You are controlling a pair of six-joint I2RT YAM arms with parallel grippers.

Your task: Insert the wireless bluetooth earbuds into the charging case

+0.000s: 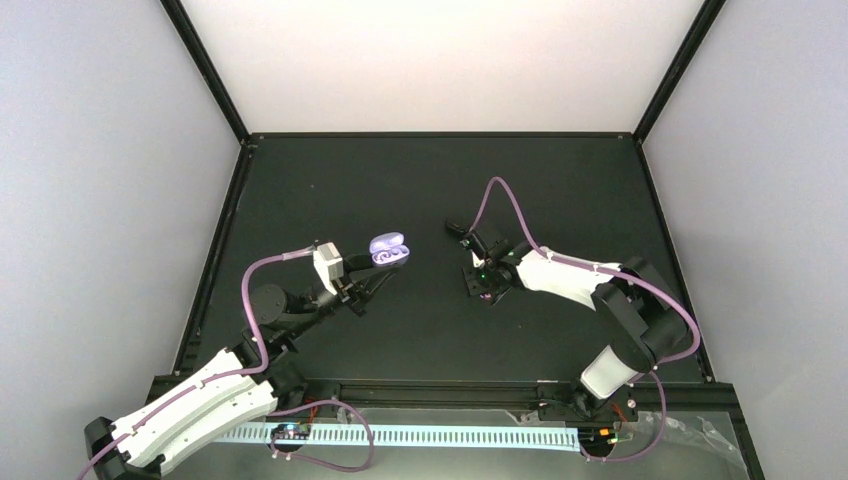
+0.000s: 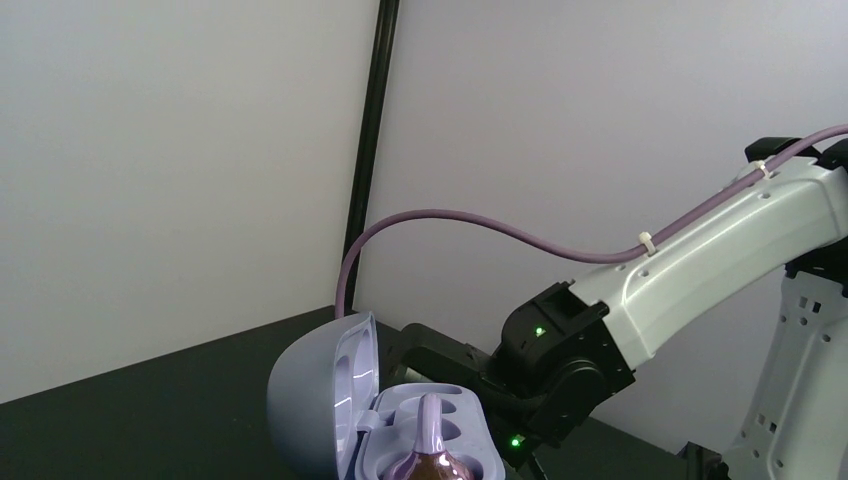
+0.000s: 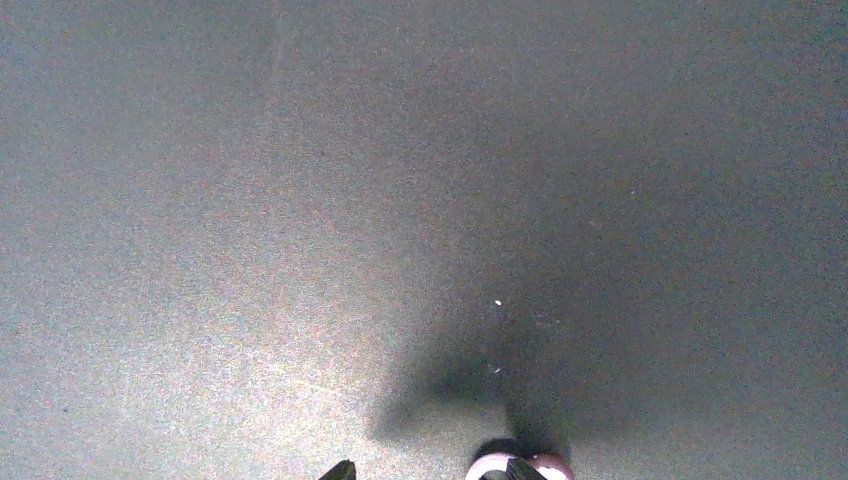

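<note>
My left gripper (image 1: 373,273) is shut on the lilac charging case (image 1: 391,257), holding it above the table with its lid open. In the left wrist view, a lilac earbud (image 2: 429,430) stands at the case (image 2: 372,445) with its stem up; how deep it sits cannot be told. Another earbud (image 3: 552,466), pinkish, shows at the bottom edge of the right wrist view, partly cut off. My right gripper is open above the dark table, one dark fingertip (image 3: 518,469) overlapping this earbud in view and the other off to its left. Nothing is gripped there.
The black table (image 1: 440,160) is bare behind the arms, and between them a small black object lies by my right gripper. The right arm's purple cable (image 1: 519,212) arches over its wrist. White walls enclose the sides, and a perforated white strip (image 1: 430,436) runs along the front.
</note>
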